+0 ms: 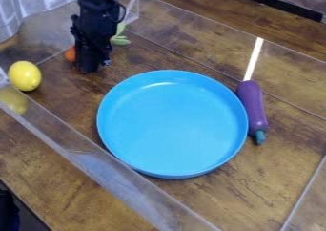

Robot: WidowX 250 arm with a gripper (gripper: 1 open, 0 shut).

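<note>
My black gripper (91, 53) is low over the wooden surface at the upper left, with an orange object (71, 54) at its left side, mostly hidden behind it. Whether the fingers hold it or are open cannot be told. A pale green item (120, 37) lies just right of the gripper, partly behind it. A yellow lemon-like object (25, 75) lies to the lower left. A large blue plate (173, 123) fills the middle.
A purple object (251, 106) with a teal tip lies right of the plate, below a white strip (254, 58). Clear walls edge the area. The upper middle and right of the wood are clear.
</note>
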